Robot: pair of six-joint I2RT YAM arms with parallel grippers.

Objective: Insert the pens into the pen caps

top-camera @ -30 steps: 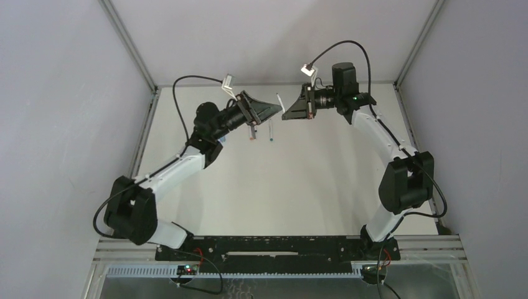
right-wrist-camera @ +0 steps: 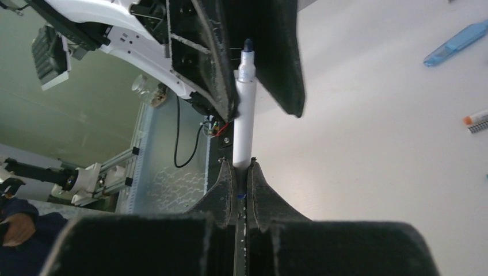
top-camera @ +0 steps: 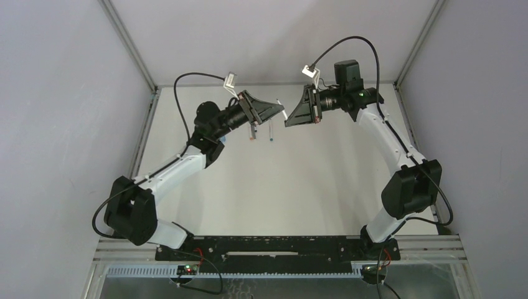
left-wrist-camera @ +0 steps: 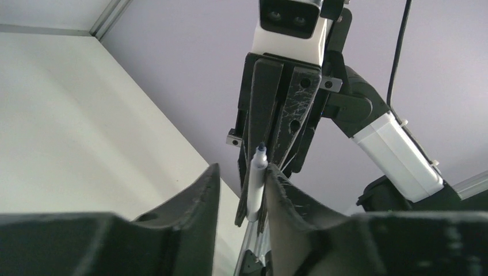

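A white marker with a dark tip stands upright in my right gripper, which is shut on its lower end; it also shows in the left wrist view (left-wrist-camera: pixel 256 184). My left gripper faces it from the left, part open, its fingers on either side of the marker's upper body in that view; whether they touch it I cannot tell. In the top view both grippers (top-camera: pixel 274 109) (top-camera: pixel 291 119) meet above the table's middle.
On the white table (top-camera: pixel 280 180) just in front of and below the grippers lie a few pens (top-camera: pixel 271 131), a light blue one (right-wrist-camera: pixel 454 45) and an orange-ended one (right-wrist-camera: pixel 475 118). The front of the table is clear.
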